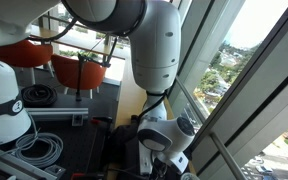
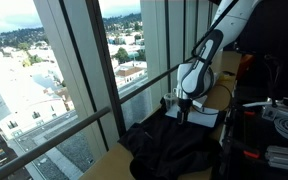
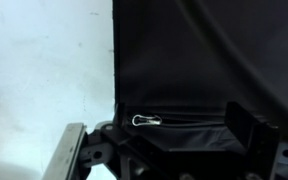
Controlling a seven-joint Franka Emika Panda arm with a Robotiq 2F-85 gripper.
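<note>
A dark cloth item (image 3: 174, 55), perhaps a bag or jacket, fills much of the wrist view; a zipper with a small silvery pull (image 3: 146, 120) crosses its lower part. My gripper stands open over the zipper, its fingers spread wide at the bottom of that view. The pull lies between them, nearer the left finger, and nothing is gripped. In exterior view 2 the black cloth (image 2: 169, 148) is spread rumpled on the table, with my gripper (image 2: 184, 112) low at its far edge. Whether the fingers touch the cloth cannot be told.
A white surface (image 3: 44, 70) borders the cloth on the left. Tall windows with a metal rail (image 2: 144, 88) run close beside the table. A coiled cable (image 1: 39, 150) lies near the robot's base. A dark blurred strand (image 3: 224, 45) crosses the wrist view.
</note>
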